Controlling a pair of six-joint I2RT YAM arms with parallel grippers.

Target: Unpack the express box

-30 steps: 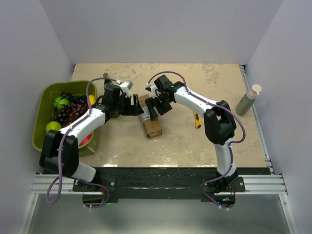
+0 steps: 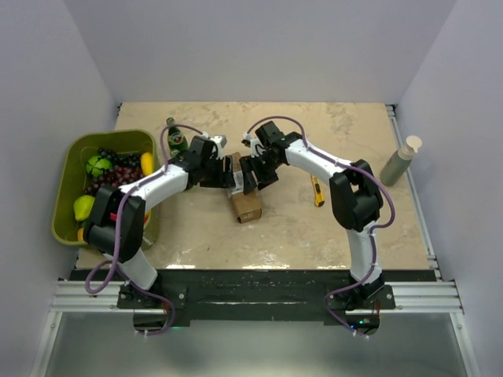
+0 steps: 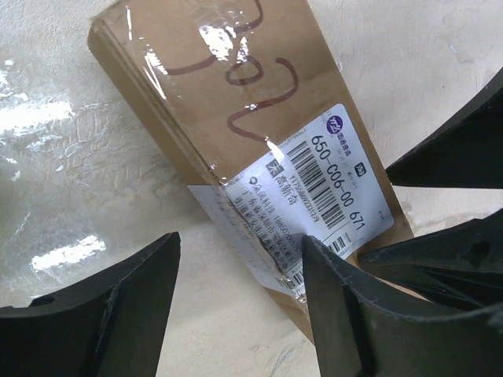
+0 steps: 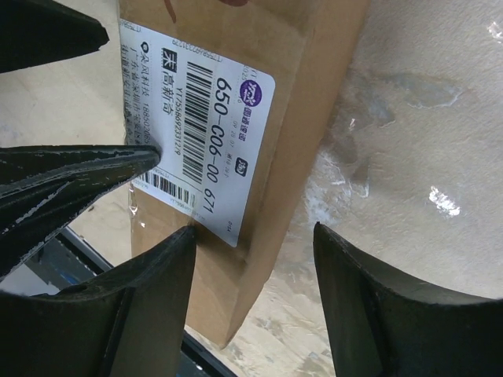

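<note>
A brown cardboard box with a white barcode label lies on the table, the grippers on either side of its middle. My left gripper is at the box's left side. In its wrist view the fingers stand apart, one near the label's lower edge. My right gripper is at the right side; in its wrist view the fingers are apart, one resting at the label's lower part. Dark fingers of the opposite gripper also reach into each wrist view, close to the label. Neither gripper is shut around the box.
A yellow box cutter lies right of the box. A green bottle stands at the back left, a green bin of fruit at the left edge, a grey-green bottle at the far right. The front middle is clear.
My left gripper has moved rightward, closer to the box's left side. My right gripper has moved slightly right and toward the front, staying over the box.
</note>
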